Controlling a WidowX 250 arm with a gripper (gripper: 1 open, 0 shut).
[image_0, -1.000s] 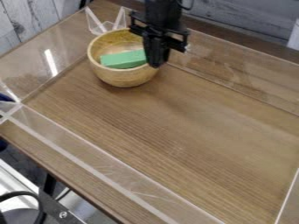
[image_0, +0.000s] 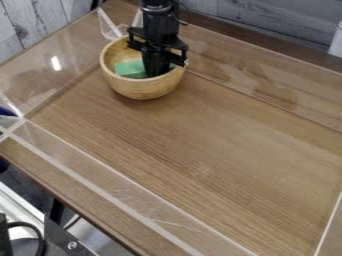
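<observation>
A round wooden bowl (image_0: 142, 85) stands on the wooden table (image_0: 214, 170) toward the back, holding a green block (image_0: 130, 69). The black gripper (image_0: 158, 62) reaches down into the bowl from behind, partly covering the block. Its fingertips are dark and small, so whether they hold the block cannot be told.
A whitish, see-through object (image_0: 111, 26) stands behind the bowl at the left. A pale wall (image_0: 281, 20) runs along the back. Dark cables lie at the lower left. The table's middle and right are clear.
The gripper has moved left from the bowl's right side into the bowl, over the green block, and now covers more of it.
</observation>
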